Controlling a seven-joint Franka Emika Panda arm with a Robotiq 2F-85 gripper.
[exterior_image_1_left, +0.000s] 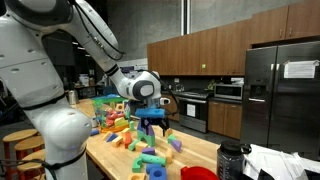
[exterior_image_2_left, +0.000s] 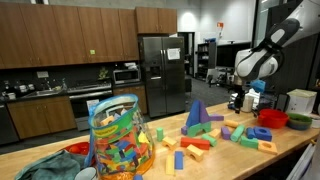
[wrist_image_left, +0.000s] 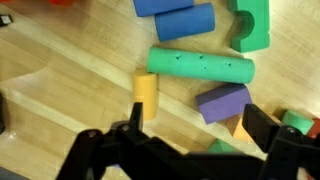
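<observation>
My gripper stands open above the table, with nothing held between its fingers. In the wrist view, a small yellow-orange cylinder lies just beyond the left finger. A long green cylinder stretches across the middle, farther out. The purple block sits toward the right finger, with an orange block beside it, partly hidden by that finger. Exterior view 1 has the gripper over the scattered blocks.
Blue cylinders and a green arch lie farther out. A red bowl and a black canister stand on the table's near right. A clear container of colourful blocks stands at the table's other end.
</observation>
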